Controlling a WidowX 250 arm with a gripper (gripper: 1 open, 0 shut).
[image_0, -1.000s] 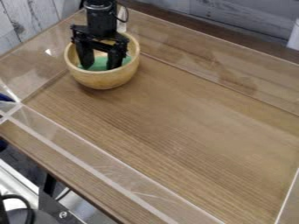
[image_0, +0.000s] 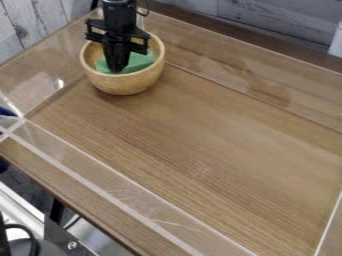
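Note:
A light wooden bowl (image_0: 126, 82) stands at the upper left of the table. A green object (image_0: 139, 62) lies inside it. My black gripper (image_0: 115, 62) reaches down from the top into the bowl, over the green object, its fingers close together. Whether anything thin is between them is too small to tell.
The wooden table (image_0: 214, 160) is clear to the right and in front of the bowl. A white object (image_0: 335, 35) is at the upper right edge. Dark cables lie at the lower left corner.
The bowl has shifted slightly up and to the right. The gripper's fingers, spread over the bowl earlier, now look drawn closer together.

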